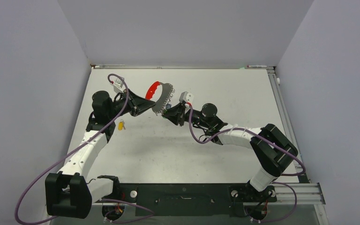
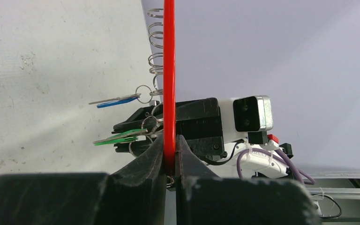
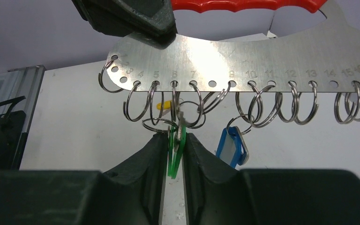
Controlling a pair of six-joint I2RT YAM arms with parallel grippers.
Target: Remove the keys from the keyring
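Note:
My left gripper [image 1: 151, 104] is shut on the keyring holder, a curved steel plate [image 3: 215, 63] with numbered holes, wire rings and a red handle [image 2: 169, 70]. A green-capped key [image 2: 117, 139] hangs from a ring; the fingers of my right gripper are closing around it, partly open or nearly shut, hard to tell. A blue-capped key [image 3: 229, 146] hangs from another ring, to the right of the green one in the right wrist view.
A yellow-capped key [image 1: 121, 125] lies loose on the white tabletop [image 1: 168, 154], left of centre. The table's front and right rear are clear. Walls enclose the sides and back.

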